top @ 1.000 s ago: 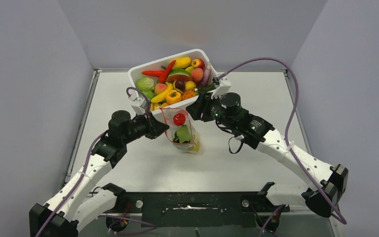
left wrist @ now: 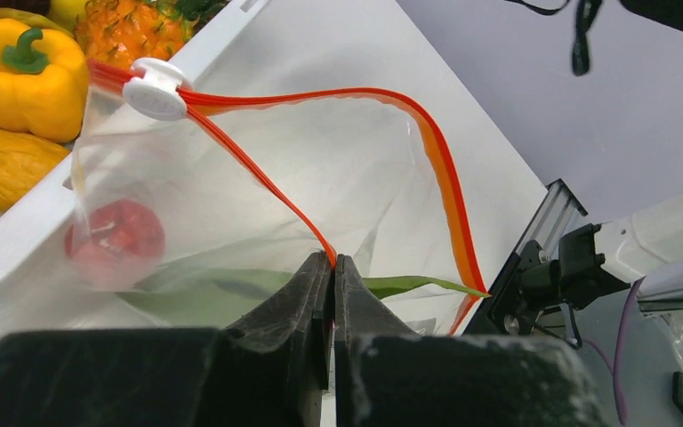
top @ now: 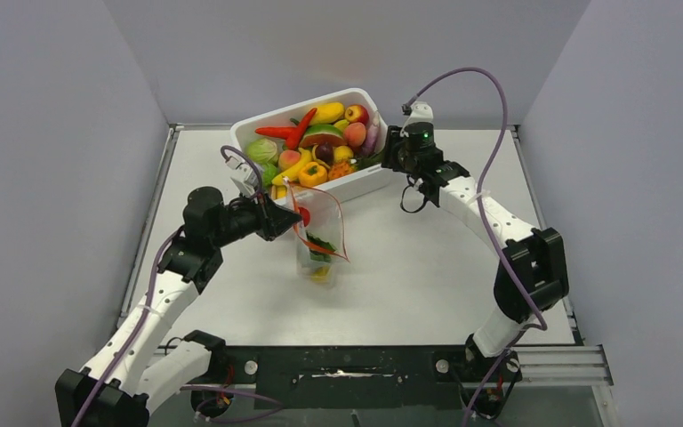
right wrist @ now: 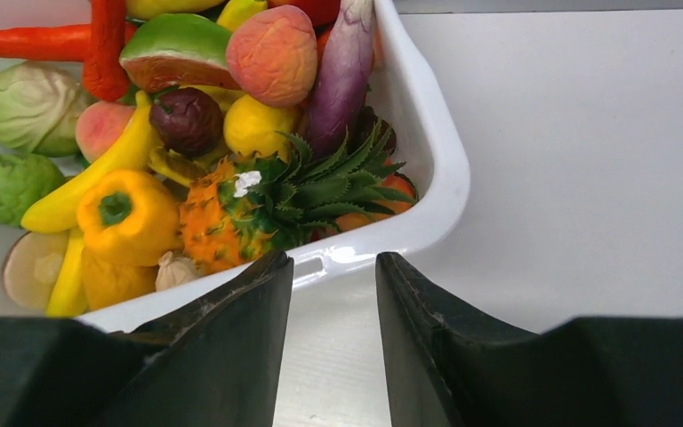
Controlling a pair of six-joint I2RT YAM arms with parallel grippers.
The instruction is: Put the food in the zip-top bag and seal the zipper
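A clear zip top bag point(top: 322, 213) with an orange zipper stands with its mouth open in the middle of the table. Inside it the top view shows something red, a green leaf point(top: 320, 245) and something yellow low down. My left gripper is shut on the bag's zipper edge, and a white slider point(left wrist: 156, 89) sits at one end of the zipper. In the left wrist view a red tomato-like item point(left wrist: 116, 242) shows through the film. My right gripper is part open, empty, over the front right rim of the white bin point(right wrist: 449, 178).
The bin holds several foods, among them a yellow pepper point(right wrist: 129, 218), a pineapple point(right wrist: 222, 213), an eggplant point(right wrist: 338, 80) and a peach point(right wrist: 271, 55). Bare table lies to the right of the bin and in front of the bag.
My right gripper has moved from beside the bag to the bin's right end, further back. The left gripper shifted slightly left and up, and the bag's mouth has tilted and changed shape with it.
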